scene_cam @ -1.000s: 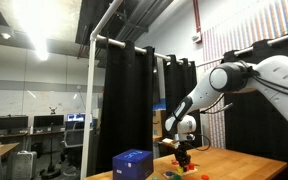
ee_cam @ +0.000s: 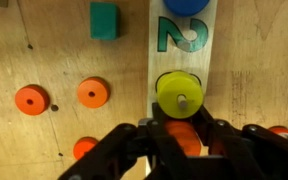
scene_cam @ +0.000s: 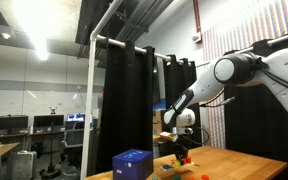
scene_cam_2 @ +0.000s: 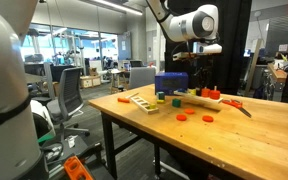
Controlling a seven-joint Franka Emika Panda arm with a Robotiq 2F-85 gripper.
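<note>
In the wrist view my gripper is shut, with an orange-red round piece (ee_cam: 184, 139) between its dark fingers. Just beyond it, over a pale board (ee_cam: 178, 62), is a yellow round piece (ee_cam: 178, 94) with a light centre. I cannot tell how firmly that one sits. A blue round piece (ee_cam: 186, 4) lies farther up the board, past the printed 2. From the second exterior view, the arm hangs over the board's red pieces (scene_cam_2: 210, 93); its fingers are hard to make out there.
Loose orange discs (ee_cam: 93, 92) and a green block (ee_cam: 104, 20) lie left of the board. Another red disc (ee_cam: 282, 132) is to its right. A blue box (scene_cam: 133, 164) stands at the table's edge. Scissors (scene_cam_2: 234, 103) lie past the board; the near tabletop (scene_cam_2: 239, 140) is bare.
In the first exterior view, my gripper has risen and shifted slightly left from its lower place over the pieces. The blue box has stayed where it was.
</note>
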